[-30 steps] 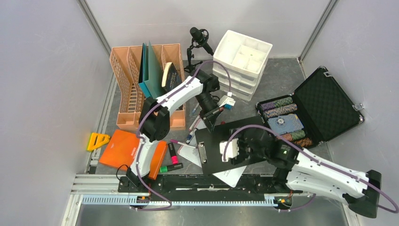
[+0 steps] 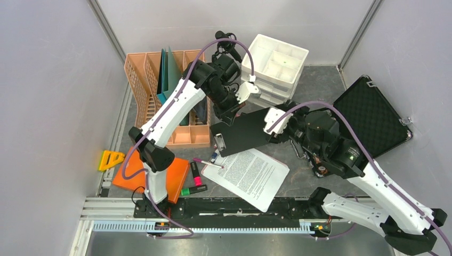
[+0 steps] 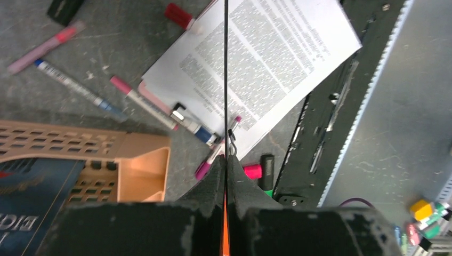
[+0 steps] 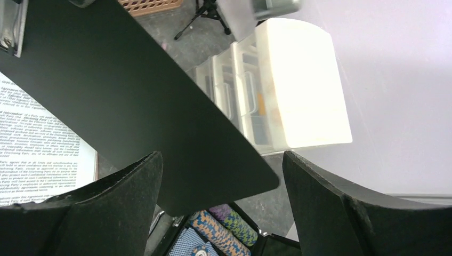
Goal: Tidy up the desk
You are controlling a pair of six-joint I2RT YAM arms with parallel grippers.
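Observation:
The black clipboard (image 2: pixel 242 130) is raised and tilted over the printed papers (image 2: pixel 245 178). My left gripper is shut on a thin dark edge, apparently the clipboard seen edge-on, above its clip end. My right gripper has its fingers apart, with the clipboard's far corner in front of them. Pens (image 3: pixel 138 98) and markers (image 3: pixel 266 170) lie around the papers.
An orange organizer (image 2: pixel 141 96) with folders stands back left, white drawers (image 2: pixel 274 58) and a microphone stand at the back. An open black case (image 2: pixel 373 117) is right; an orange book (image 2: pixel 128 176) and yellow tool (image 2: pixel 111 159) lie front left.
Both arms have moved up and toward the back, the clipboard rising and shifting with them, uncovering more of the papers.

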